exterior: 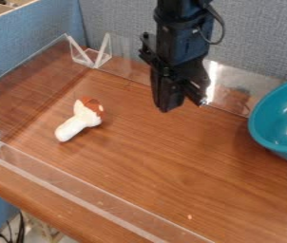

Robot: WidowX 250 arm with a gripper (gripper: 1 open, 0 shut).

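Observation:
My black gripper (pixel 178 93) hangs in the upper middle of the camera view, above the back of the wooden table, with its fingers pointing down; whether they are open or shut is hard to tell. A white object with an orange-red end (pixel 76 121) lies on the table to the left, below and apart from the gripper. A teal bowl (pixel 283 123) stands at the right edge.
The wooden table (pixel 165 180) is clear in the middle and front. Clear plastic strips run along its back and front. A blue wall (pixel 19 43) borders the left, a grey panel the back.

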